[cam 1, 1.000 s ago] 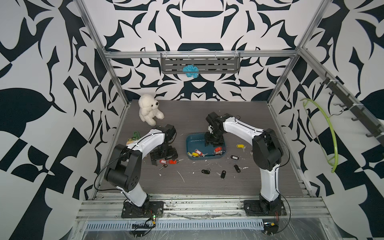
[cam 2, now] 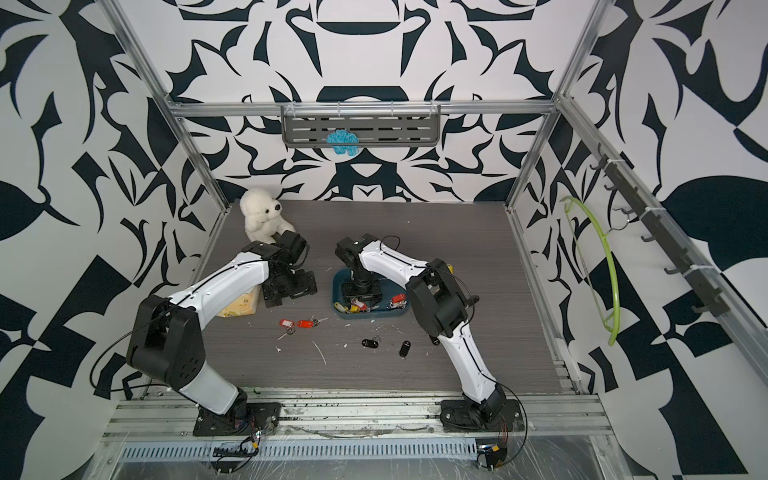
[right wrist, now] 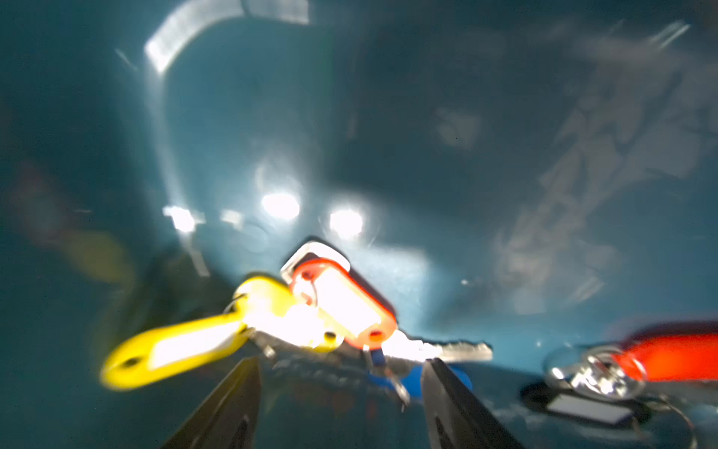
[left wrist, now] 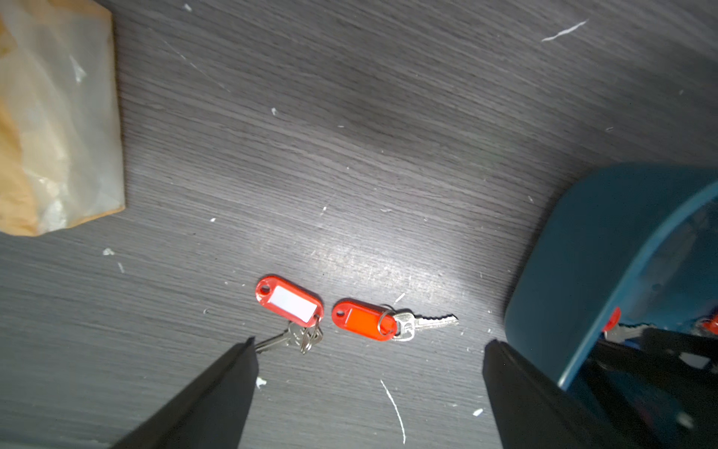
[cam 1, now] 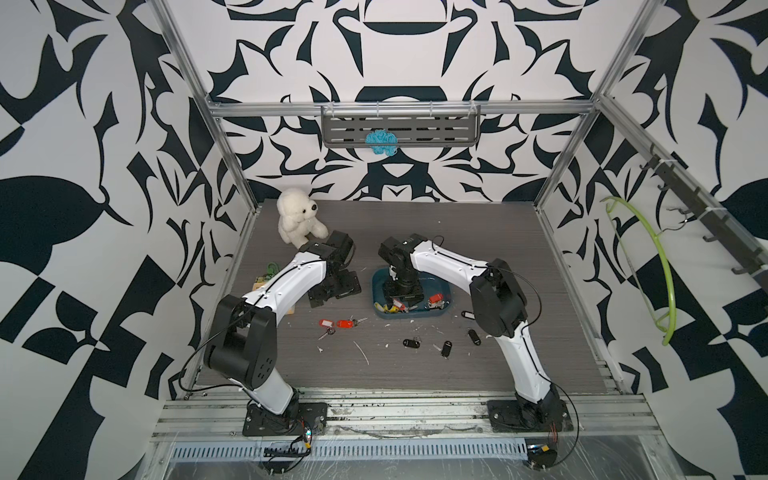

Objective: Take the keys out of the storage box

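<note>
The blue storage box [cam 1: 416,314] stands mid-table with several tagged keys inside. My right gripper is open, low in the box, facing a cluster: a yellow tag [right wrist: 175,350], a red tag [right wrist: 345,305] and a key [right wrist: 441,349], with something blue behind. Nothing shows gripped. A red tag with rings [right wrist: 669,357] and a black tag [right wrist: 587,406] lie to its right. My left gripper is open and empty over the table left of the box. Beneath it lie a red tag with a white label [left wrist: 291,301] and another red tag [left wrist: 364,320], each with keys.
Several black-tagged keys lie before and right of the box. A white plush dog [cam 1: 297,217] sits back left, and a paper bag [left wrist: 63,119] lies left of my left gripper. The table's back right is clear.
My right gripper has moved left across the box, towards the yellow and red tags. The left gripper has shifted back from the red-tagged keys.
</note>
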